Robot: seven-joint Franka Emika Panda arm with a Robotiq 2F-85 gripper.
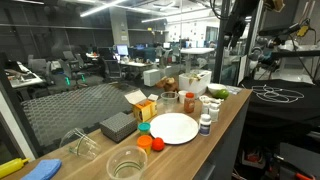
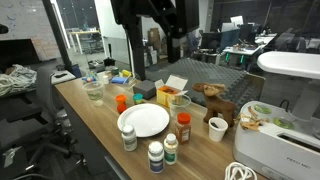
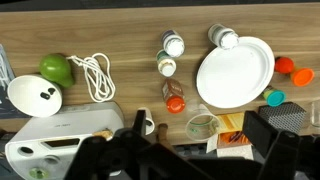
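My gripper stands open high above the table, its dark fingers wide apart with nothing held between them. Below it in the wrist view are a red-brown jar (image 3: pixel 173 97), a clear glass (image 3: pixel 201 126) and an orange-yellow box (image 3: pixel 232 128). A white plate (image 3: pixel 235 72) lies flat, with a white-capped bottle (image 3: pixel 223 37) at its edge. Two more bottles stand nearby, both white-capped (image 3: pixel 173 43), one with a green label (image 3: pixel 166 64). In exterior view 2 the gripper (image 2: pixel 155 52) looms dark in the foreground, over the table.
A white toaster (image 2: pixel 280 145), a brown plush toy (image 2: pixel 212 102) and a white mug (image 2: pixel 217 128) stand toward one end. A white cable (image 3: pixel 98 78) lies coiled. Toward the other end sit a clear bowl (image 1: pixel 127 163), a dark grey box (image 1: pixel 118 126) and orange balls (image 1: pixel 158 144). Bare wood shows along the front.
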